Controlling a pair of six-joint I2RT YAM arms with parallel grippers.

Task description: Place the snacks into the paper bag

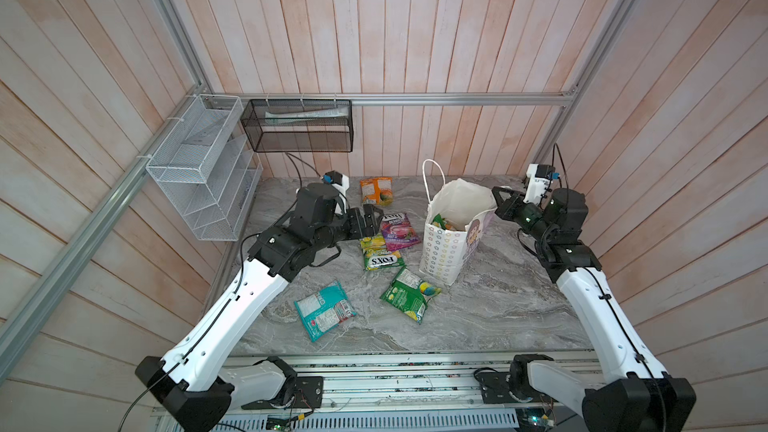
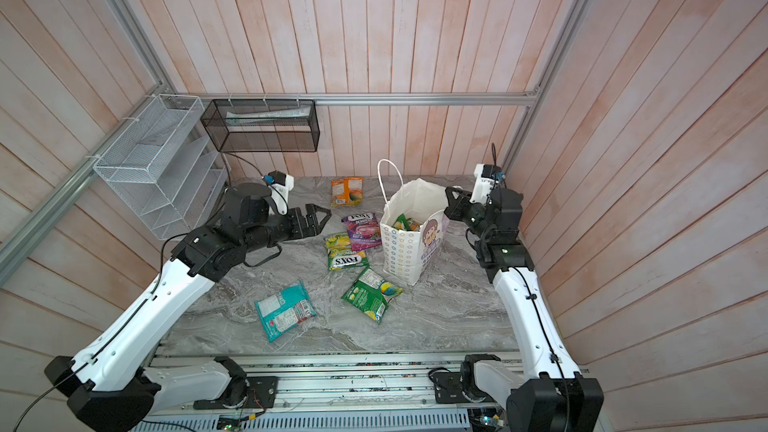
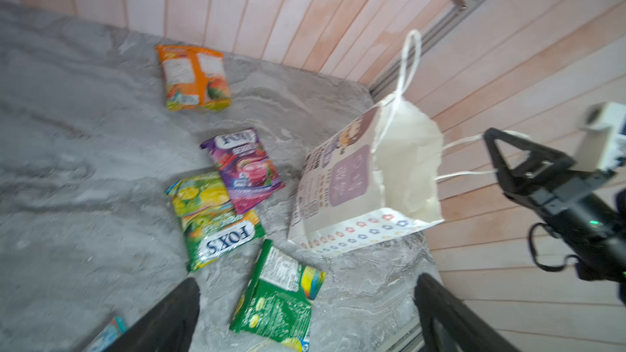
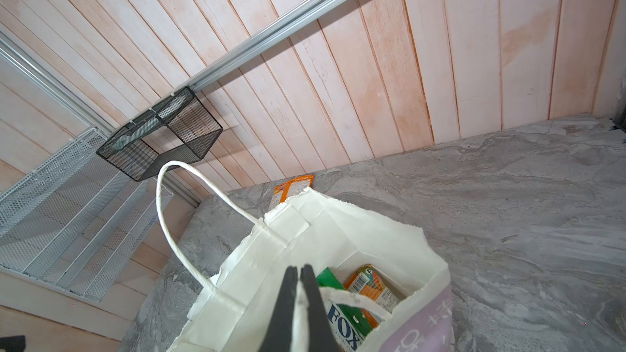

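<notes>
The white paper bag [image 1: 445, 252] stands open on the table, and packs in green [image 4: 335, 278] and orange [image 4: 381, 292] show inside it. My right gripper is shut on the bag's thin white handle [image 4: 352, 298] at the right side of the opening. Left of the bag, my open left gripper [image 1: 374, 221] hangs above the snacks with nothing between its fingers. Still on the table lie an orange pack [image 3: 194, 78], a purple pack [image 3: 242, 168], a yellow-green pack [image 3: 212, 218] partly under the purple one, a green pack [image 3: 280, 296] and a teal pack [image 1: 324, 309].
The bag's other handle [image 4: 171, 221] stands up free. A black wire basket [image 1: 297, 140] hangs on the back wall rail, with white wire shelves [image 1: 209, 176] at the left. Bare table [image 2: 448, 316] extends in front of the bag.
</notes>
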